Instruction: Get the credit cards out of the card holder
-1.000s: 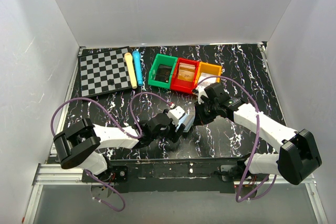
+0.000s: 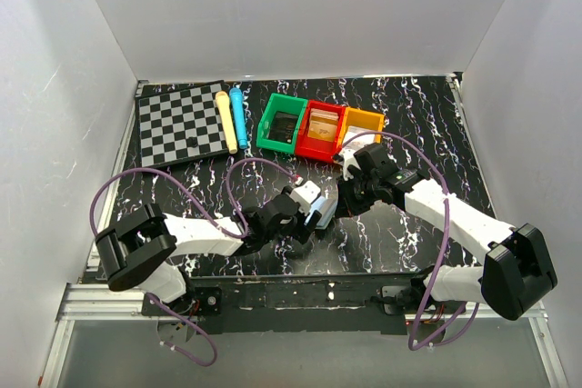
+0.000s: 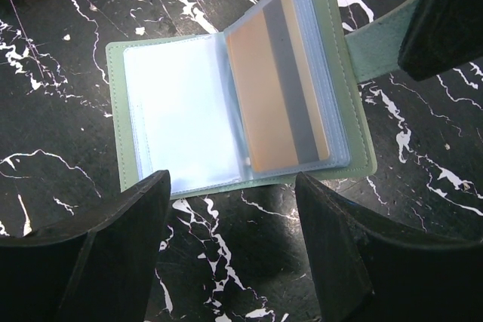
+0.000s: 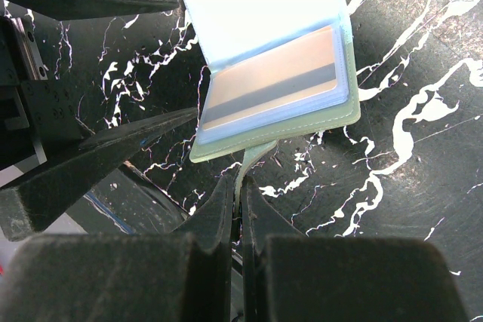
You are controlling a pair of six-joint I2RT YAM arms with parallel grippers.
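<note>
The green card holder (image 3: 121, 111) lies open on the marble surface, clear sleeves inside; its white page (image 3: 177, 111) is flat and a tan card with a grey stripe (image 3: 268, 88) sits in the raised side. My right gripper is shut on the holder's green strap (image 4: 249, 164). My left gripper is part open at the holder's near edge, with nothing between its fingers; in the right wrist view its fingers point at the holder's side.
Behind the arms stand green (image 2: 269, 141), red (image 2: 315, 148) and yellow (image 2: 364, 119) bins. A checkerboard (image 2: 168, 124) with yellow and blue rolls lies at the back left.
My left gripper has shifted very slightly; otherwise the top views look nearly the same.
</note>
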